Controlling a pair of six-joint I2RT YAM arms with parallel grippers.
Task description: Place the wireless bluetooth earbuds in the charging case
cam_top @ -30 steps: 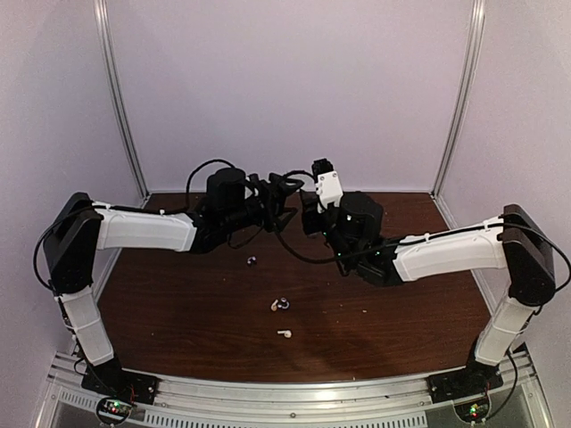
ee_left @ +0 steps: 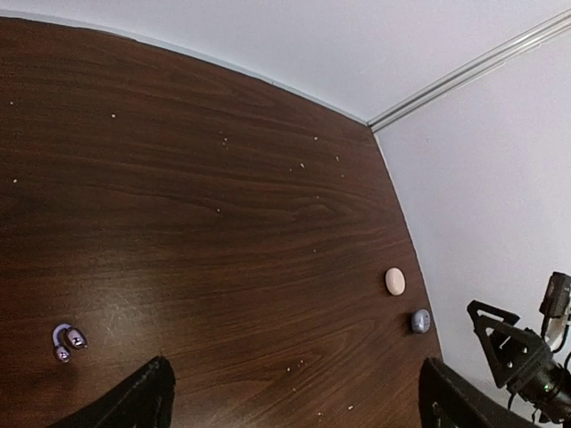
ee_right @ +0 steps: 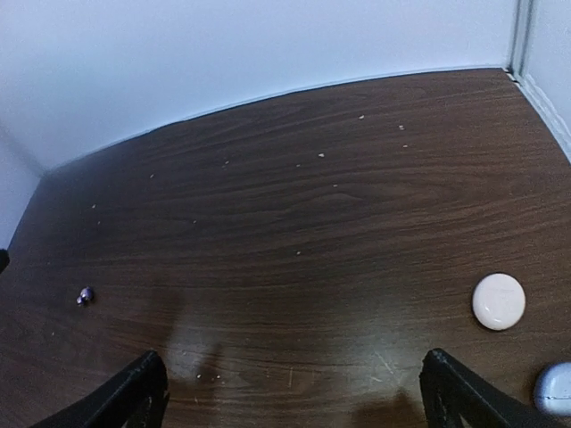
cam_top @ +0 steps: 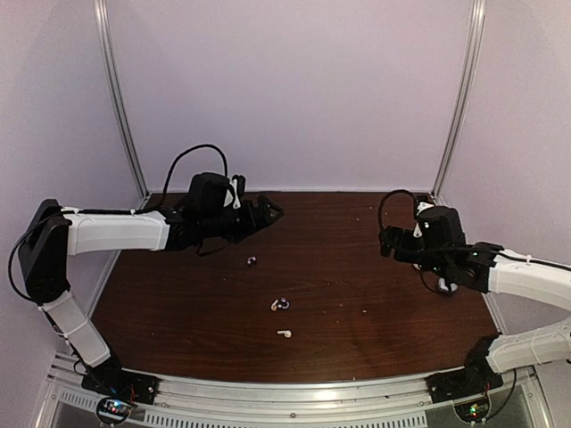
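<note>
Toward the right of the table, a round white charging case and a pale blue one show smooth tops; the left wrist view has the white case and blue case beside the right wall. A purple earbud lies left of centre. Nearer the front are a pair of earbuds close together and a white earbud. My left gripper hangs open over the back left, its fingers empty. My right gripper is open and empty, partly covering the cases from above.
The dark wooden table is mostly bare, with tiny pale specks on it. Pale walls enclose the back and sides. Clear space lies between the two grippers.
The grippers were close together near the middle. My right arm has swung well to the right, toward the cases; my left has drawn back a little left. The earbuds have not moved.
</note>
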